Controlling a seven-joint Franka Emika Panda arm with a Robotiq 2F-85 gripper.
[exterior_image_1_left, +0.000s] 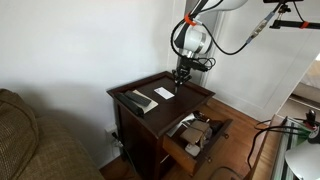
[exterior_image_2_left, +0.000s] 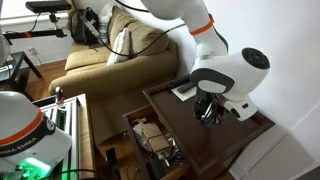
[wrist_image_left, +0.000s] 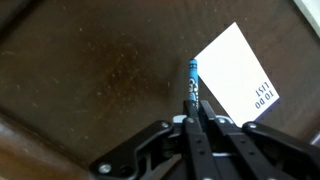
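A slim blue pen-like stick projects from my gripper, whose fingers are shut on its near end. Below lies the dark cabinet top. Beside the stick, to the right in the wrist view, lies a white card printed "TO DO LIST". Exterior view 1 shows the same card flat on the cabinet, with my gripper just to its right. In exterior view 2 the gripper hangs over the cabinet top; the arm hides the card there.
An open drawer with several items juts from the cabinet front. A black-and-white flat object lies at the cabinet's left end. A raised rim borders the top. The surface between the card and the front edge is clear.
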